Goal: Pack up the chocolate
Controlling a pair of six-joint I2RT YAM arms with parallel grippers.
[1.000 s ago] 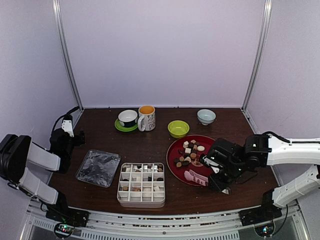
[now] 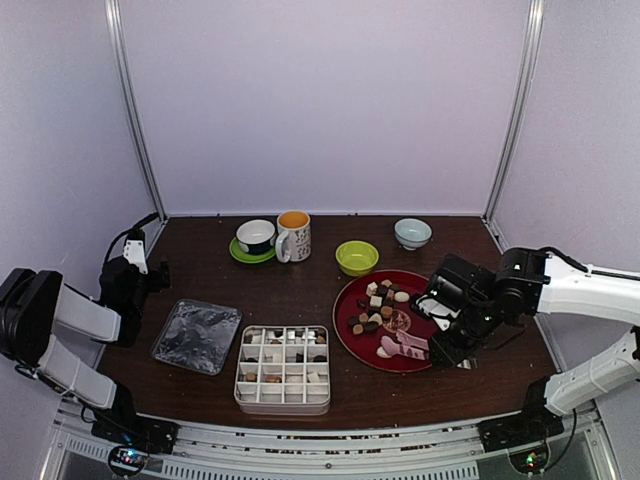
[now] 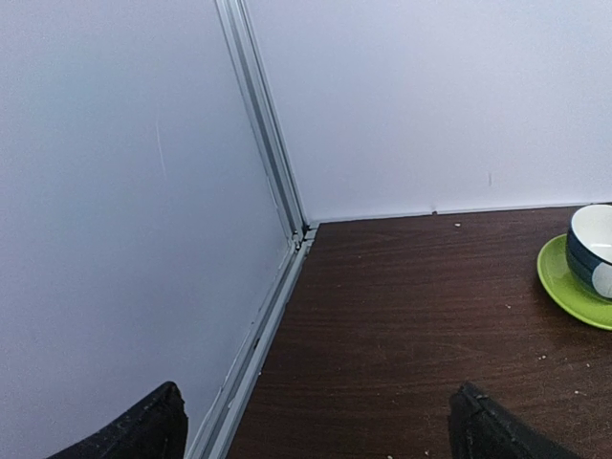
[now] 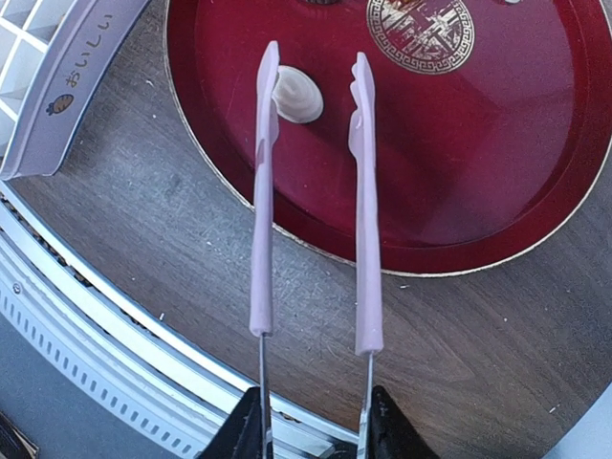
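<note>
My right gripper [image 2: 393,344] hangs over the front of the red plate [image 2: 355,340] [image 4: 459,182], holding pink tongs, their arms apart. A white chocolate [image 4: 298,96] lies between and below the tongs' tips, partly behind their left arm. More brown and white chocolates [image 2: 374,305] sit farther back on the plate. The white compartment box [image 2: 282,398] [image 4: 43,143] stands left of the plate with pieces in several cells. My left gripper [image 2: 160,280] is open at the far left, nothing between its fingers.
A clear lid [image 2: 196,337] lies left of the box. Behind stand a green saucer [image 3: 564,296] with a bowl [image 2: 255,233], a mug [image 2: 294,240], a yellow-green bowl [image 2: 357,260] and a pale blue bowl [image 2: 413,235]. The back left of the table is clear.
The right arm has risen and moved slightly back over the plate, the pink tongs it holds shifting right, off the white chocolate. The left arm is unchanged.
</note>
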